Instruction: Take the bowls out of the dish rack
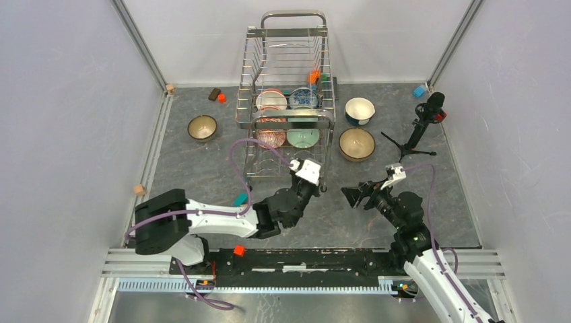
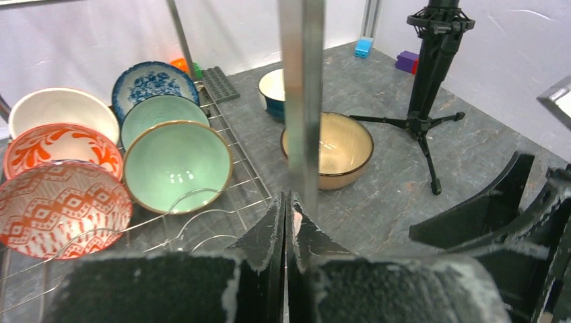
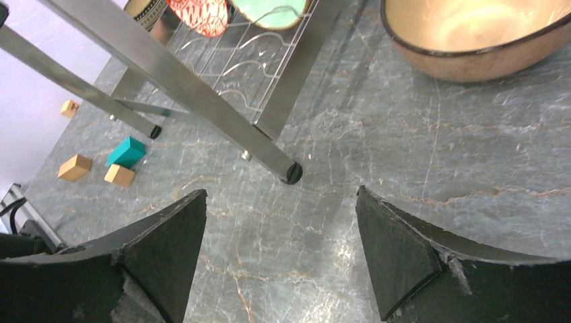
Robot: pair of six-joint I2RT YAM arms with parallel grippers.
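Note:
In the left wrist view the rack holds two rows of bowls: a white bowl (image 2: 64,108), an orange floral bowl (image 2: 64,145) and a red zigzag bowl (image 2: 64,208), beside a blue floral bowl (image 2: 151,84) and two green bowls, the front one (image 2: 178,165) nearest. My left gripper is shut before a metal rack post (image 2: 301,94), with no bowl in it; whether its tips touch the post cannot be told. Right of the rack's front, my right gripper stands open and empty above the table.
On the table right of the rack (image 1: 328,67) are a beige bowl (image 1: 357,144) and a dark-blue-and-white bowl (image 1: 359,110). A brown bowl (image 1: 202,127) stands at left. A black tripod (image 1: 421,124) occupies the right side. Small blocks lie around, including a teal one (image 3: 126,152).

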